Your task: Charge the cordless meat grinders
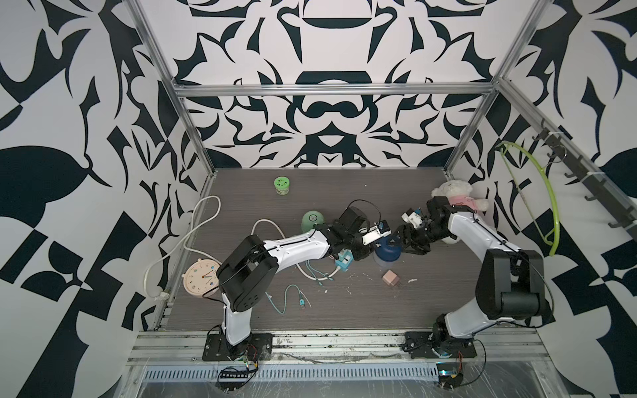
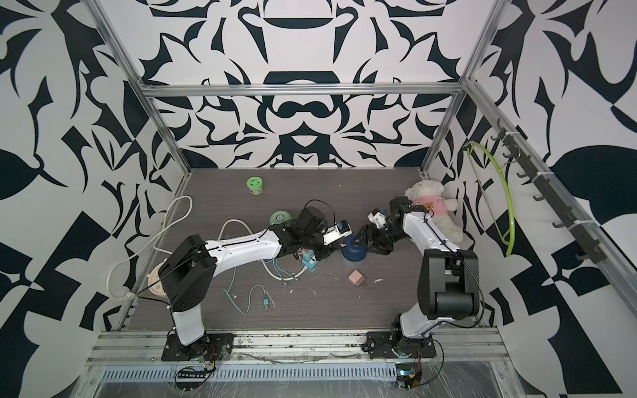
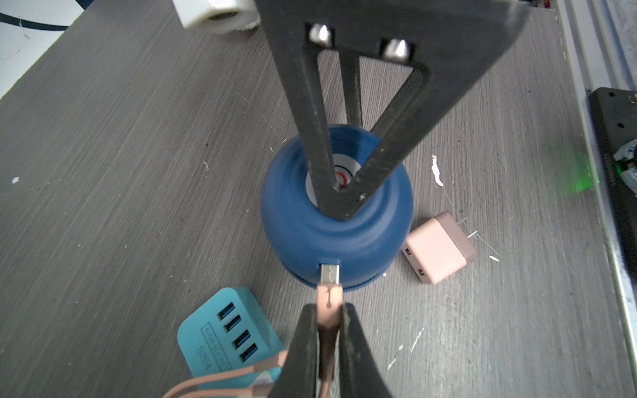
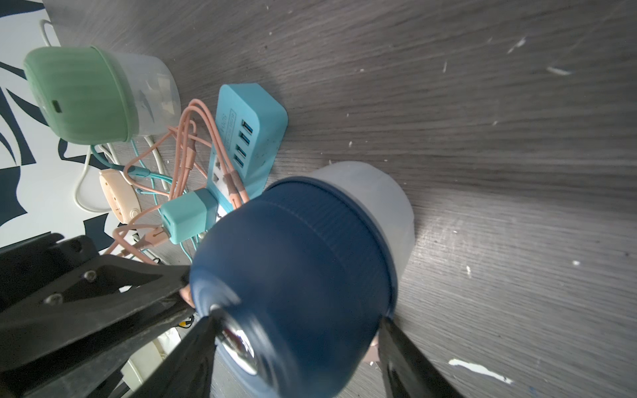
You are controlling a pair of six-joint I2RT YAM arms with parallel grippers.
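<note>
A blue-topped grinder [image 3: 285, 205] with a clear lower part stands on the table. My right gripper is shut around its blue top [image 4: 312, 265]. A pink cable plug [image 3: 329, 298] is pinched in my left gripper, which is shut on it at the grinder's side. The plug's metal tip [image 3: 329, 272] meets the port in the blue wall; part of the metal shows, and its depth inside cannot be told. Behind the left arm is a green-topped grinder [image 4: 79, 96]. A turquoise power strip [image 3: 229, 331] lies beside the left gripper.
A pink adapter [image 3: 438, 248] lies close by the blue grinder. Pink and teal cables [image 4: 185, 146] tangle around the strip and a turquoise adapter [image 4: 189, 215]. Further off are a green-lidded jar [image 1: 282, 185], a clock [image 1: 201, 277] and a teddy bear [image 1: 458, 189]. The front right table is mostly clear.
</note>
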